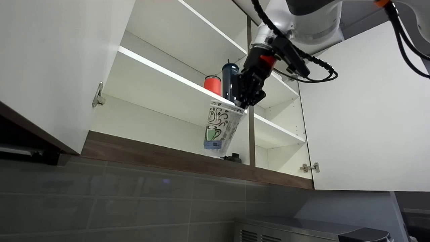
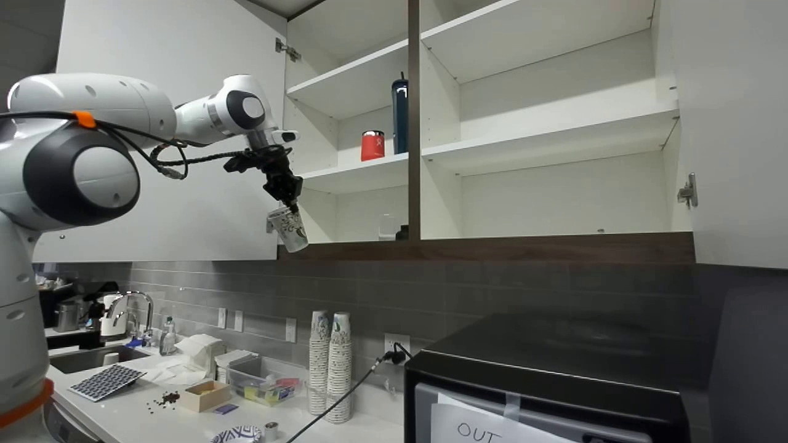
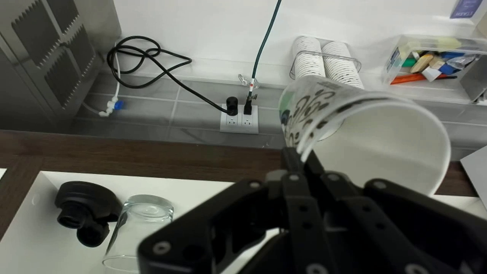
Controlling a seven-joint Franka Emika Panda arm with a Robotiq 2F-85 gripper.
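Observation:
A white paper cup [image 1: 218, 129] with a dark swirl pattern and a green mug print hangs tilted from my gripper [image 1: 242, 105], in front of the open cabinet. Its rim is pinched between the fingers, as the wrist view shows, where the cup [image 3: 383, 137] turns its mouth to the lower right. From the other side, the gripper [image 2: 293, 207] points down with the cup [image 2: 289, 229] beneath it, left of the shelves. In exterior view 1 a second rim line shows near the cup's top; whether two cups are nested cannot be told.
A red tumbler [image 2: 373, 145] and a dark blue bottle [image 2: 400, 117] stand on the middle shelf. On the bottom shelf are a clear glass [image 3: 141, 228] and a black lid-like part [image 3: 89, 205]. Stacked paper cups [image 2: 340, 369] stand on the counter below. The right-hand cabinet shelves are empty.

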